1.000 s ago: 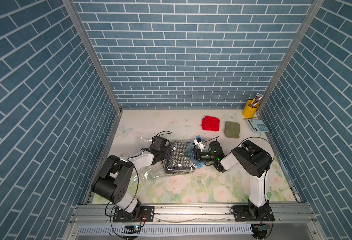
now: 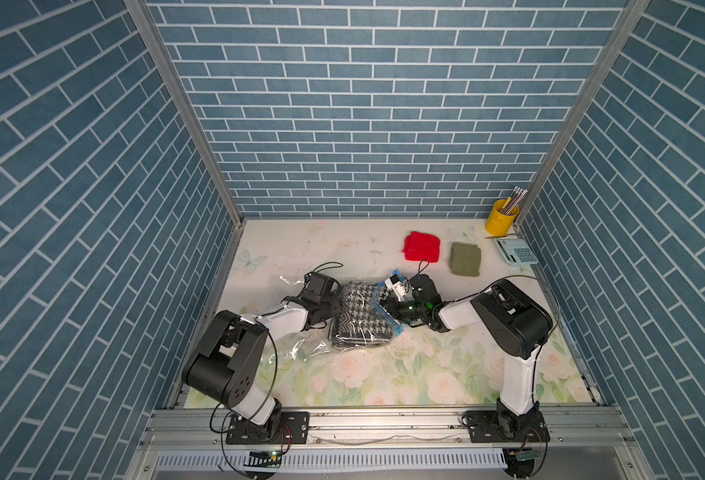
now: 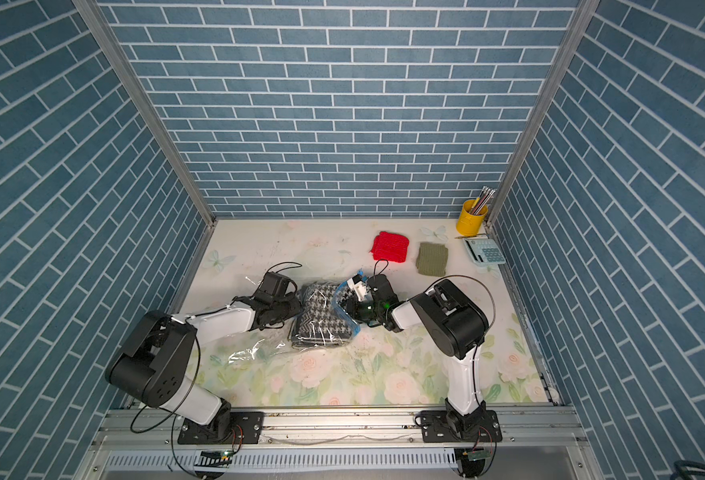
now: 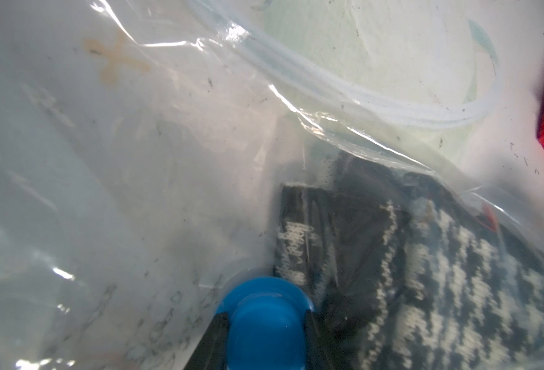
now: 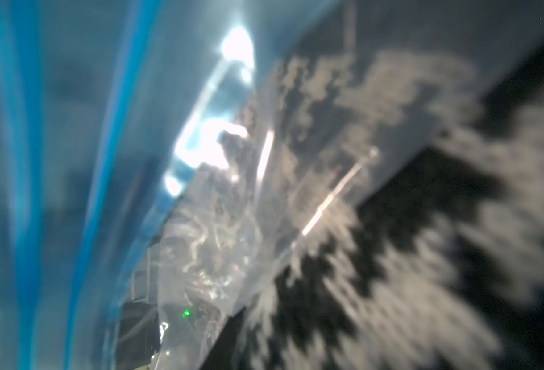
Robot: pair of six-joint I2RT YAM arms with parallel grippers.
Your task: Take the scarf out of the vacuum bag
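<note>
The houndstooth black-and-white scarf [image 2: 360,316] lies folded inside a clear vacuum bag [image 2: 300,348] at the table's middle. My left gripper [image 2: 332,300] is at the bag's left part; in the left wrist view it is shut on the plastic by a blue round valve [image 4: 265,326], beside the scarf [image 4: 457,289]. My right gripper [image 2: 390,305] is at the bag's blue-edged opening [image 2: 396,324] on the scarf's right end. Its wrist view is filled by blue-striped plastic and blurred scarf fabric; its fingers are hidden, so I cannot tell their state.
A red cloth [image 2: 422,246] and an olive cloth [image 2: 465,258] lie behind, with a calculator [image 2: 516,253] and a yellow pen cup [image 2: 499,221] at the back right. The back left of the table is clear.
My right wrist has turned and shifted slightly back and left at the bag's opening, and the blue edge now stands more bowed. The left arm is unmoved.
</note>
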